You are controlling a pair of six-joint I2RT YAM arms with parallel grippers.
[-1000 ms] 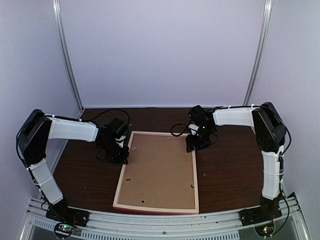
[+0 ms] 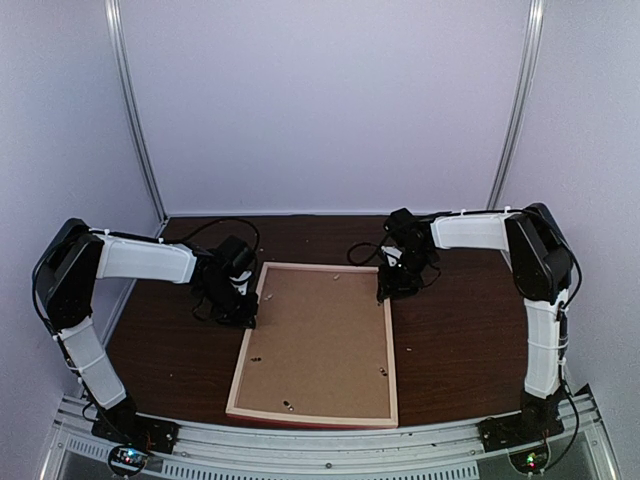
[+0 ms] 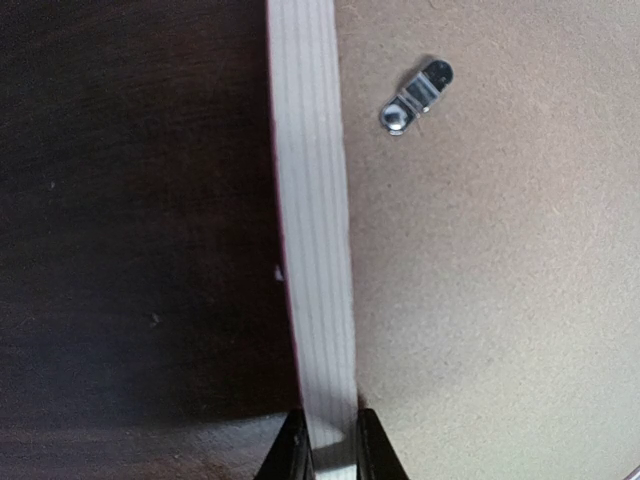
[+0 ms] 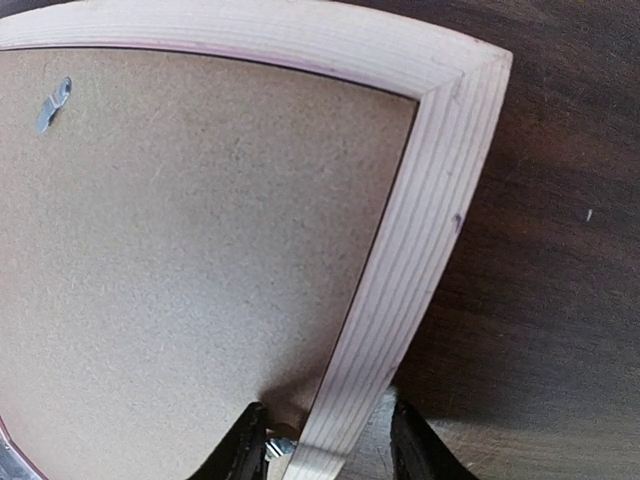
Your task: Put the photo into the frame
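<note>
The wooden picture frame (image 2: pixel 393 345) lies on the table with its brown backing board (image 2: pixel 320 345) facing up inside the pale rails. No photo shows in any view. My left gripper is shut on the frame's left rail (image 3: pixel 315 220), one finger on each side. My right gripper straddles the right rail (image 4: pixel 400 260) below the far corner. Dark table shows between the rail and its right finger, while its left finger (image 4: pixel 243 445) is beside a metal clip (image 4: pixel 280 447); whether it grips is unclear.
Several small metal clips sit around the board's edge, one near the left rail (image 3: pixel 415 95) and one near the far rail (image 4: pixel 53 105). A red edge (image 2: pixel 300 424) shows under the frame's near side. The dark table (image 2: pixel 460 340) is clear to the right.
My right gripper has shifted slightly to the right, from over the board's edge to over the right rail. The left arm and the frame have not visibly moved.
</note>
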